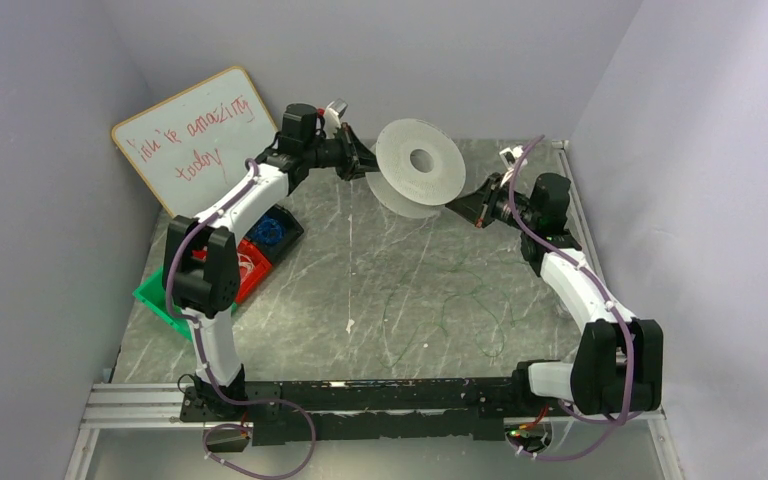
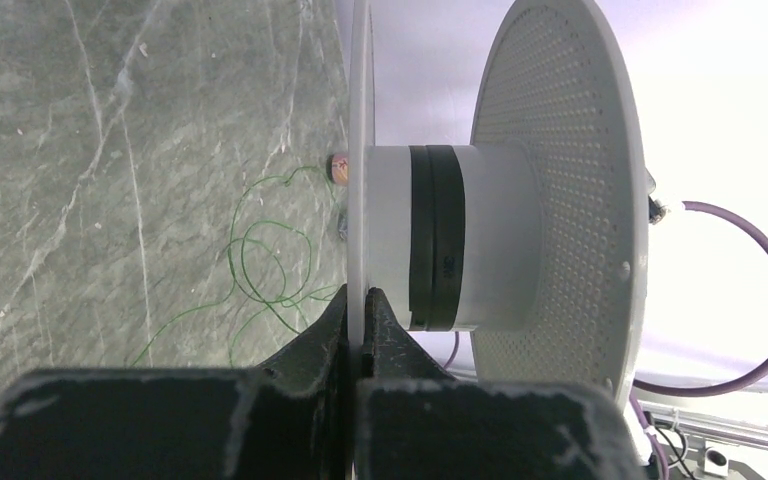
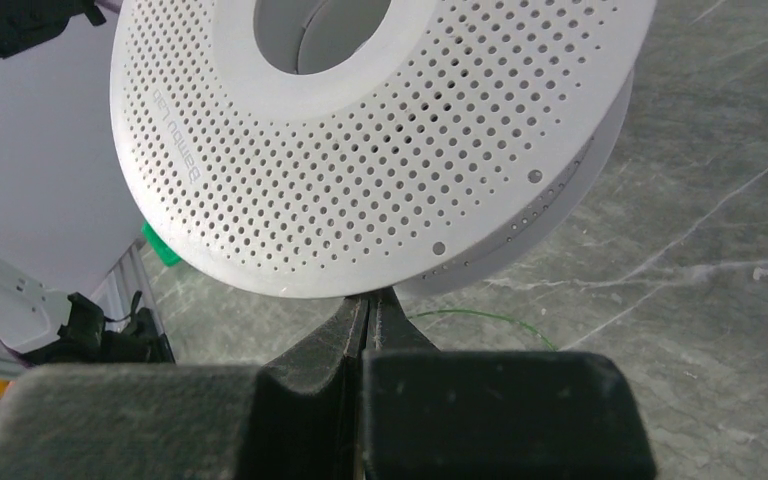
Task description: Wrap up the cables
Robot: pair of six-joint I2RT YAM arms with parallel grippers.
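Note:
A large white spool (image 1: pixel 425 185) with two perforated flanges hangs over the back of the table. My left gripper (image 1: pixel 371 168) is shut on the rim of one flange; in the left wrist view that flange stands edge-on between the fingers, and a black band circles the bare-looking hub (image 2: pixel 390 240). At the opposite side, my right gripper (image 1: pixel 451 206) is shut, its tips right against the other flange's rim (image 3: pixel 300 285); nothing shows between its fingers. Green cable (image 2: pixel 250 290) lies in loose loops on the table below.
At the left, a black bin with blue cable (image 1: pixel 266 231), a red bin (image 1: pixel 249 272) and a green bin (image 1: pixel 152 291) stand beside the left arm. A whiteboard (image 1: pixel 200 135) leans on the back wall. The table's middle is free of other objects.

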